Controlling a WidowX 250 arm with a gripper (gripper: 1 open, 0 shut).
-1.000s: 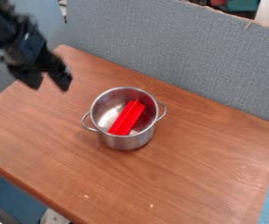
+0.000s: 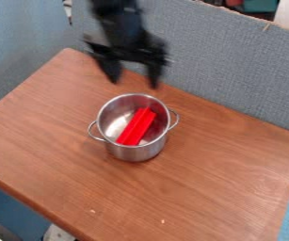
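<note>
A steel pot (image 2: 159,144) with two side handles stands on the wooden table, holding a red elongated object (image 2: 136,127). My dark gripper (image 2: 128,66) hangs above and behind the pot near the back of the table, blurred by motion, with its two fingers apart and open.
A padded grey-blue wall (image 2: 234,71) runs along the back and left of the table. The table's right and front are clear, apart from a strip of blue tape at the right edge.
My gripper has swung from the far left toward the right, to above the back of the pot. The pot and red object look unmoved.
</note>
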